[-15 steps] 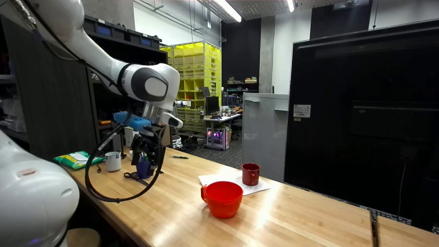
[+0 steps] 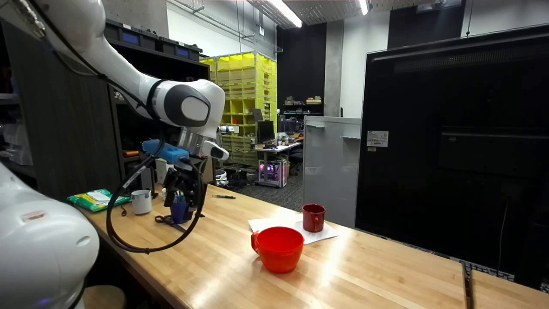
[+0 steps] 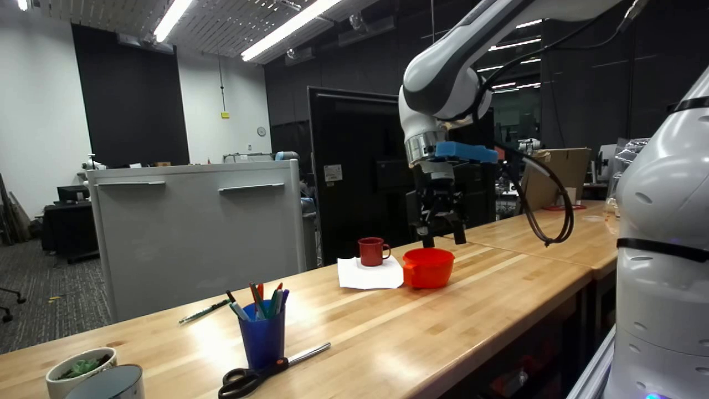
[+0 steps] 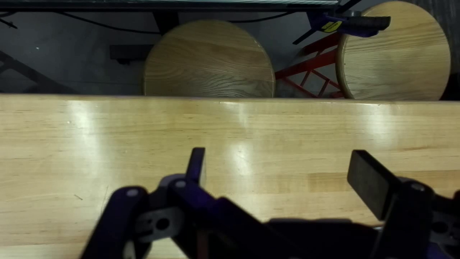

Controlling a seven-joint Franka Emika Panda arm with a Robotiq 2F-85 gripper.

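Note:
My gripper is open above the table, its two fingers [image 4: 371, 183] wide apart with only bare wood beneath. In exterior view 2 the gripper [image 3: 443, 238] points downward. An orange-red cup [image 2: 280, 255] with a handle stands on the table, clear of the gripper. Behind it, a dark red mug [image 2: 313, 218] rests on a white sheet of paper [image 2: 321, 234]. In exterior view 2 the same mug [image 3: 372, 252] is left of the orange-red cup [image 3: 427, 273]. Neither the cup nor the mug appears in the wrist view.
A blue pen cup [image 3: 263, 340], scissors [image 3: 246, 381], a green pen [image 3: 203, 311] and a potted plant [image 3: 81, 366] occupy one end of the table. Beyond the edge are round stools [image 4: 209, 60]. Much of the tabletop [image 2: 370, 273] is clear.

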